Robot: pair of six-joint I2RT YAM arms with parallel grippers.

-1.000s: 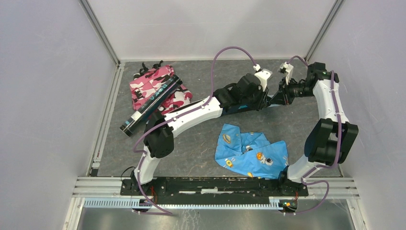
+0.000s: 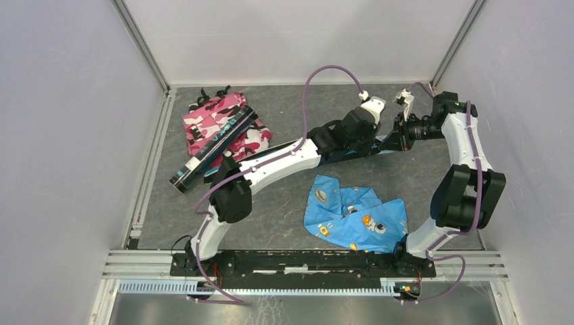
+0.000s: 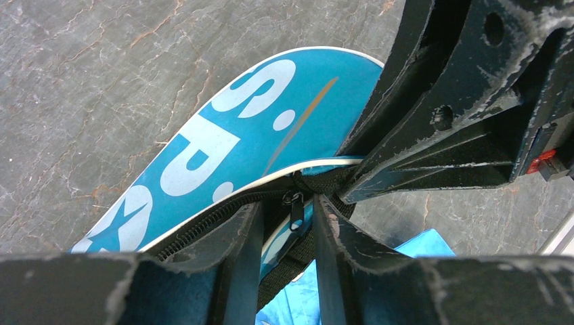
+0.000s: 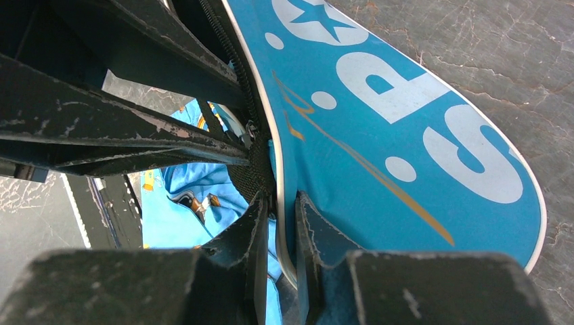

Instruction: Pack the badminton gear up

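A blue racket bag (image 3: 196, 149) with white lettering lies across the upper middle floor under both arms. My left gripper is open at the bag's zipper pull (image 3: 295, 212), which sits between its fingertips. My right gripper is shut on the white-piped edge of the blue bag (image 4: 413, 156), close beside the left gripper at the bag's right end. In the top view, both grippers meet over that end, hiding much of it.
A long black tube (image 2: 213, 149) rests on a pink camouflage bag (image 2: 203, 125) at the left. A crumpled blue printed cloth (image 2: 352, 223) lies at the front centre-right. Grey floor is bare between them, within white walls.
My left arm has shifted slightly at the bag's end. The right gripper has moved very slightly down in the top view; the other objects are unchanged.
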